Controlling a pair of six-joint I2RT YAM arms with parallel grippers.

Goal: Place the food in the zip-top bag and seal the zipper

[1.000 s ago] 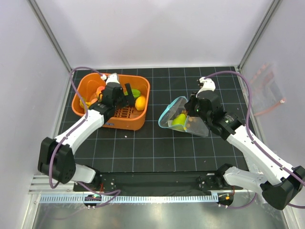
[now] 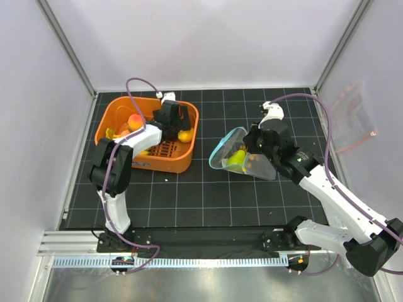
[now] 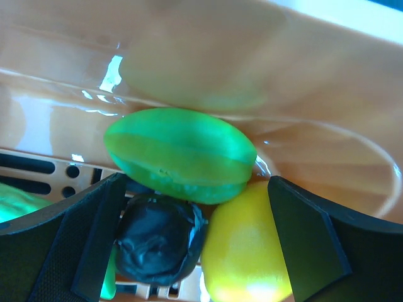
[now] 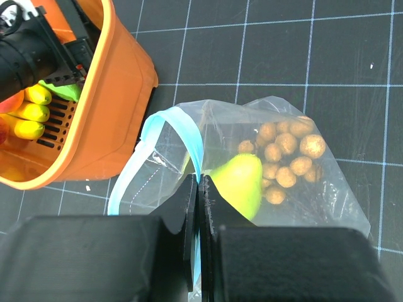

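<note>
My left gripper (image 2: 176,119) is open inside the orange bin (image 2: 160,162). In the left wrist view a green starfruit-like fruit (image 3: 179,148) lies ahead of its fingers, with a dark fruit (image 3: 157,236) and a yellow fruit (image 3: 245,248) between them. My right gripper is shut on the rim of the clear zip top bag (image 4: 315,195), whose blue zipper strip (image 4: 182,123) arches open. A yellow-green pear (image 4: 236,182) and several small brown balls (image 4: 286,145) are inside the bag.
The bin also holds bananas (image 4: 31,111) and an orange-red fruit (image 2: 135,122). The dark grid mat (image 2: 208,204) is clear in front of the bag and bin. White walls border the back and sides.
My left arm has moved right and toward the back within the bin, over the green fruit at its right. The right arm and the bag look unchanged.
</note>
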